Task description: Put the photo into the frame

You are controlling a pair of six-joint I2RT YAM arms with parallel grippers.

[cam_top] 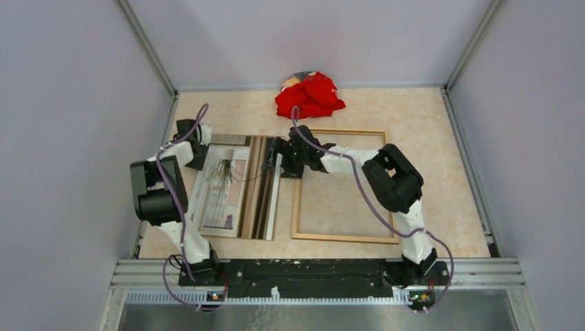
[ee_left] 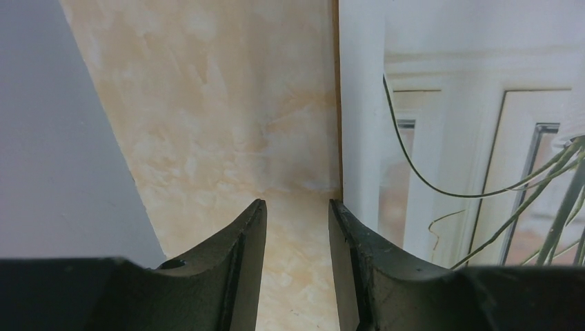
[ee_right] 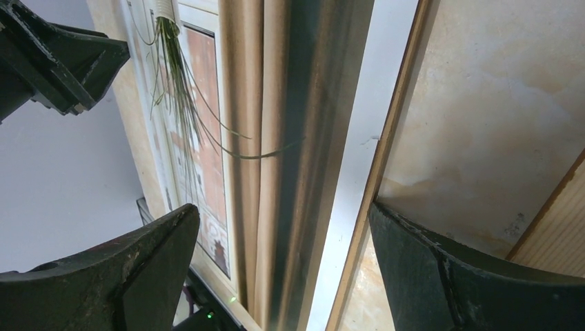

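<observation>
A single canvas picture, with a plant (cam_top: 227, 200) and brown boards printed on it, lies left of centre. An empty wooden frame (cam_top: 296, 214) lies to its right. My left gripper is at the white edge (ee_left: 360, 124) on the picture's left side; its fingertips are apart, with the right one against that edge. My right gripper stands open over the picture's right edge, one finger by a white strip (ee_right: 359, 152).
A red cloth (cam_top: 310, 96) lies at the back middle. Bare table (cam_top: 441, 172) is to the right of the frame; walls bound the left and back.
</observation>
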